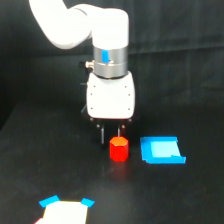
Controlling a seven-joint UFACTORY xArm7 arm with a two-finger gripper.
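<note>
A small red block [119,149] stands on the dark table near the middle of the camera view. My white gripper [111,134] hangs pointing down just above and behind the block in the image, offset a little to its left. Its two dark fingers stand apart, so it is open, and nothing shows between them. The tip of the right finger overlaps the top of the block in this view; whether they touch, I cannot tell.
To the right of the block lies a pale blue square framed in brighter blue tape [162,150]. At the lower left a white sheet [65,213] has blue tape at its corners. The dark table between and around them is clear.
</note>
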